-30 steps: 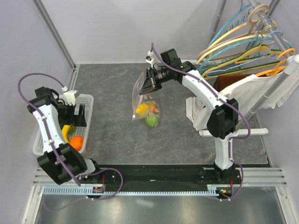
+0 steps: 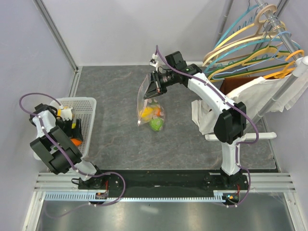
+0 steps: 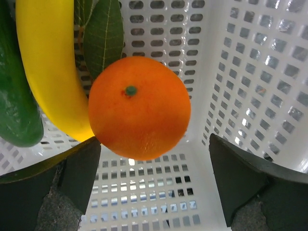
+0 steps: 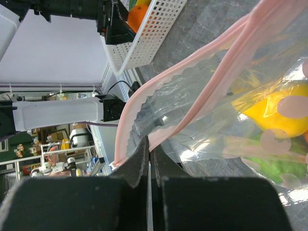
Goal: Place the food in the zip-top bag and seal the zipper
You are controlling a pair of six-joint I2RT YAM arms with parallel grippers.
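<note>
My left gripper is open inside the white basket [image 2: 88, 108], its fingers either side of an orange [image 3: 139, 108]. A banana [image 3: 43, 53], green cucumber [image 3: 17, 106] and leaves [image 3: 101, 38] lie beside the orange. My right gripper [image 2: 153, 88] is shut at the pink-rimmed edge of the clear zip bag [image 4: 226, 72], holding it up near the table's middle. Inside the bag show a yellow item [image 4: 274, 110], a green one [image 2: 156, 124] and an orange one.
A rack of coloured hangers [image 2: 255, 43] with white cloth [image 2: 207, 115] fills the right side. The grey table [image 2: 115, 134] is clear between basket and bag.
My left gripper has moved down into the basket, over the orange, with its arm drawn leftward and back. The right arm has barely moved.
</note>
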